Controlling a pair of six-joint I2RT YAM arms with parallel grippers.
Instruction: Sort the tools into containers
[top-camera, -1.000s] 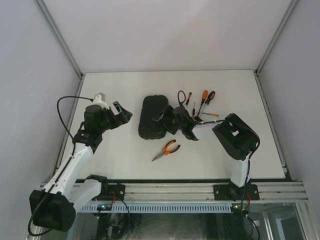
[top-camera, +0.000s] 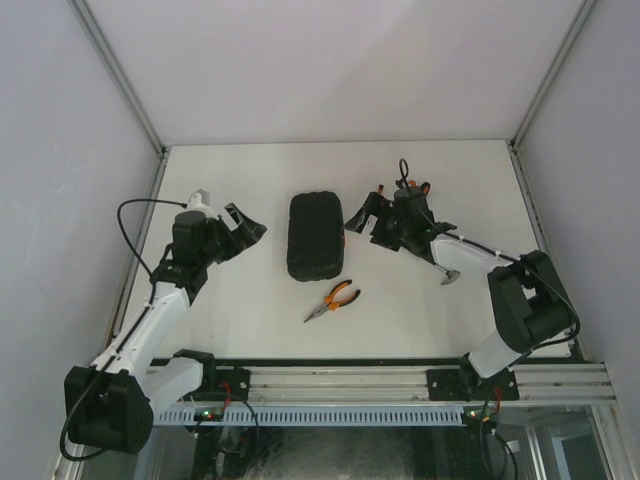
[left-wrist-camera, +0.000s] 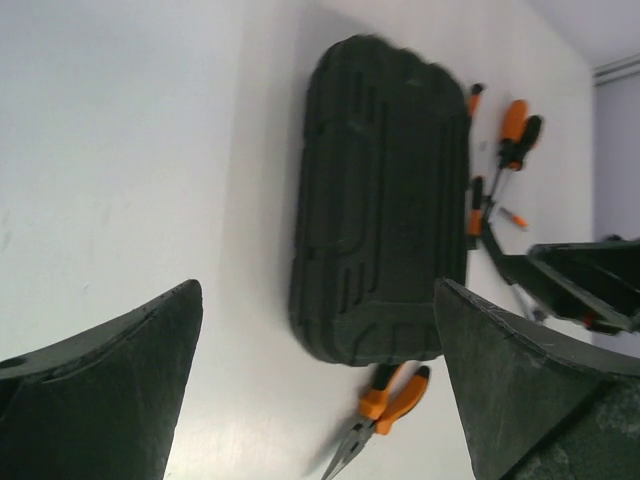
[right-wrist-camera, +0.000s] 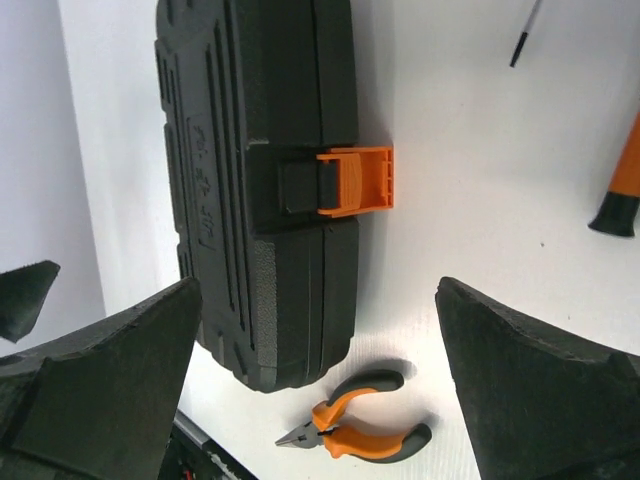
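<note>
A black toolbox (top-camera: 315, 235) (left-wrist-camera: 365, 190) (right-wrist-camera: 255, 170) lies closed in the middle of the table, its orange latch (right-wrist-camera: 360, 180) sticking out on the right side. Orange-and-black pliers (top-camera: 334, 300) (left-wrist-camera: 385, 410) (right-wrist-camera: 355, 425) lie in front of it. My left gripper (top-camera: 240, 223) is open and empty, left of the box. My right gripper (top-camera: 369, 224) is open and empty, just right of the box. Screwdrivers lie right of the box, partly behind the right arm in the top view; an orange handle (right-wrist-camera: 625, 170) shows in the right wrist view.
The table (top-camera: 220, 310) is clear at the left, back and front right. Walls (top-camera: 80, 200) enclose it at the sides and back. A metal tool head (top-camera: 448, 277) peeks out below the right arm.
My right gripper has drawn back to the right off the toolbox, which shifted slightly rightward. The left arm has barely moved.
</note>
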